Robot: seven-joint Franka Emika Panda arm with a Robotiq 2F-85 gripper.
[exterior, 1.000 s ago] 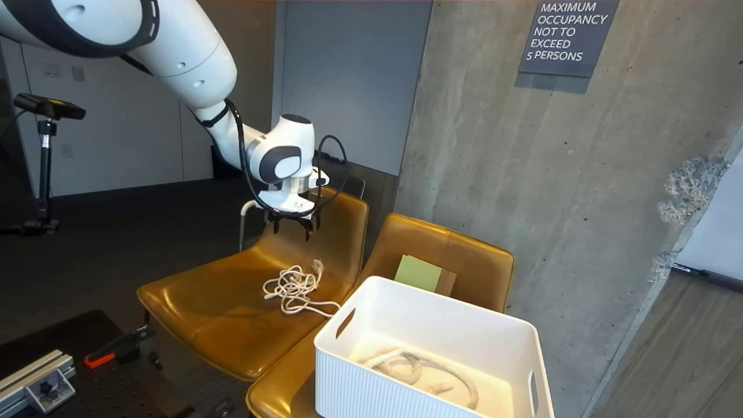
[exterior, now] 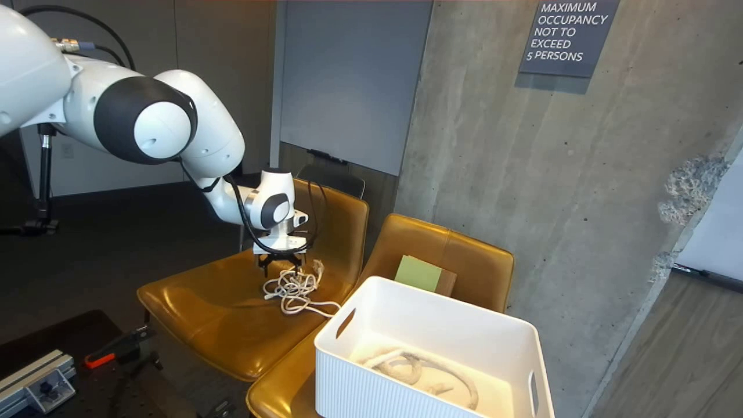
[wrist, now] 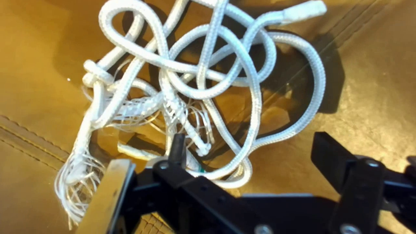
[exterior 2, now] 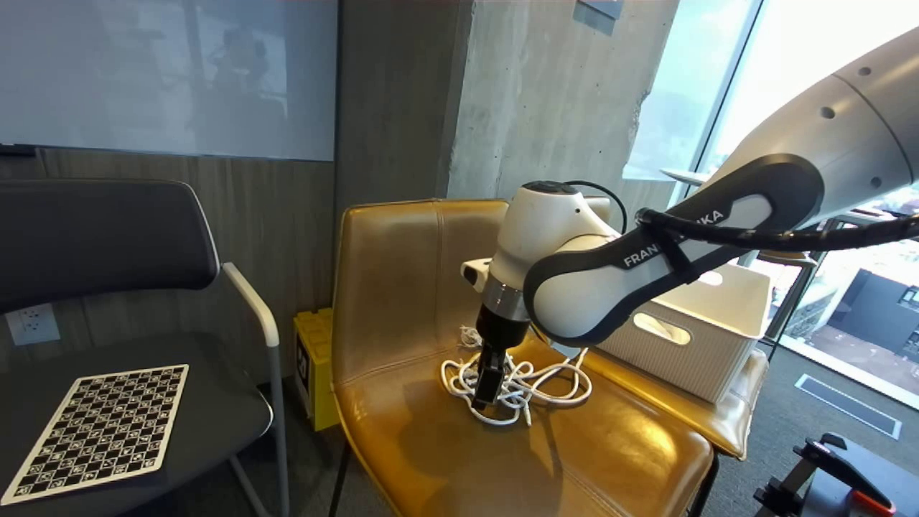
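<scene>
A tangled white rope (exterior: 295,287) with frayed ends lies heaped on the seat of the brown leather chair (exterior 2: 465,469). In the wrist view its loops (wrist: 253,97) fill the middle, and one end carries a knot. My gripper (exterior: 280,266) points down just above the heap. Its fingers stand wide apart; the left finger (wrist: 178,150) is over the rope's lower part, while the right finger (wrist: 331,160) is over bare leather. I hold nothing. Whether a fingertip touches the rope, I cannot tell.
A white bin (exterior: 390,397) with more rope inside (exterior: 411,366) occupies the neighbouring chair. Behind it leans a green and brown block (exterior: 419,274). The chair's backrest (exterior 2: 418,284) rises close behind my gripper. The front of the seat is clear.
My arm has come down, and slightly left in exterior view 1, from well above the chair to just over the rope. The rope looks unmoved.
</scene>
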